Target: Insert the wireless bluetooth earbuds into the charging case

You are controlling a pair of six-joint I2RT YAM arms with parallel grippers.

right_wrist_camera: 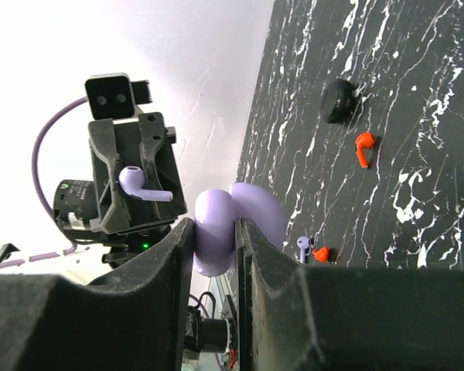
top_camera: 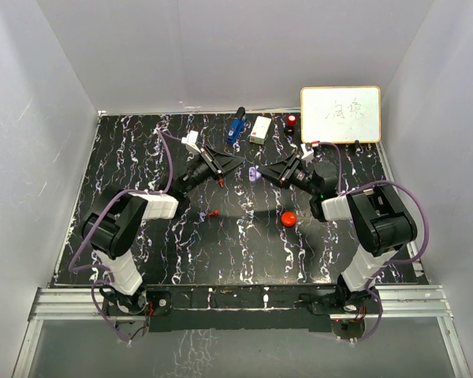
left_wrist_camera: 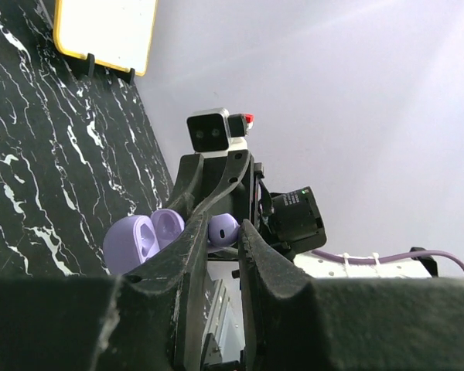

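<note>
A lilac charging case (top_camera: 254,172) is gripped in my right gripper (top_camera: 264,169), seen in the right wrist view as the case (right_wrist_camera: 213,232) between the fingertips, lid standing behind it. In the left wrist view the case (left_wrist_camera: 124,243) shows open, facing me. My left gripper (top_camera: 240,160) is shut on a lilac earbud, stem sticking out from the fingers; in the right wrist view that earbud (right_wrist_camera: 143,185) points toward the case. The two grippers face each other, the earbud near the case; whether they touch I cannot tell.
Small red earbuds (right_wrist_camera: 364,147), another lilac earbud (right_wrist_camera: 303,246) and a black round case (right_wrist_camera: 337,100) lie on the marble table. A red round case (top_camera: 288,219), white box (top_camera: 260,129), blue object (top_camera: 236,126) and whiteboard (top_camera: 340,114) surround the middle.
</note>
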